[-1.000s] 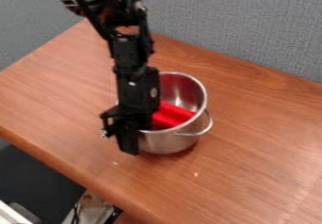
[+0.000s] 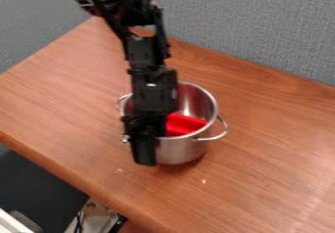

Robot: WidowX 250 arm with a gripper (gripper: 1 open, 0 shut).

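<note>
A steel pot [image 2: 186, 151] with two loop handles stands on the wooden table and holds a red object [image 2: 182, 124]. My black gripper [image 2: 143, 150] reaches down over the front left of the pot, overlapping its wall. Its fingers look closed in, but what lies between them is hidden by the gripper's own body.
The wooden table [image 2: 268, 159] is clear to the right and to the left of the pot. Its front left edge runs below the pot, with dark space and some white and grey clutter beyond. A grey partition stands at the back.
Over the last second the pot and gripper have shifted a little, most recently slightly to the right and downward in view. The gripper's upper arm has swung rightward.
</note>
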